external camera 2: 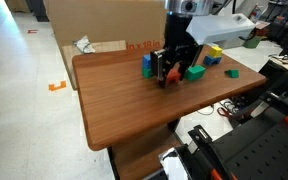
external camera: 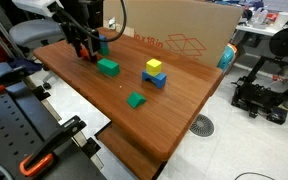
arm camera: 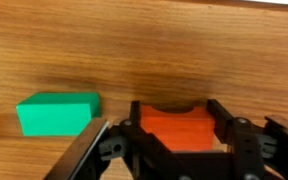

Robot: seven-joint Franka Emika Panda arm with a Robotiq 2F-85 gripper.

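Observation:
An orange-red block (arm camera: 179,130) sits between the fingertips of my gripper, which is shut on it. In the second exterior view the gripper (external camera 2: 172,76) points down at the table, with a bit of the red block (external camera 2: 173,77) showing among its dark fingers. Left of the held block in the wrist view lies a green block (arm camera: 59,114), apart from the gripper. The first exterior view has the gripper (external camera: 87,54) low over the table's far left part. Whether the held block touches the table is hard to tell.
A yellow block (external camera: 154,66) rests on a blue piece (external camera: 154,78). Nearer the front edge lies a green piece (external camera: 135,100). Another blue block (external camera 2: 147,66) stands close behind the gripper. Bare wooden table (external camera 2: 109,100) stretches out on the left in the second exterior view.

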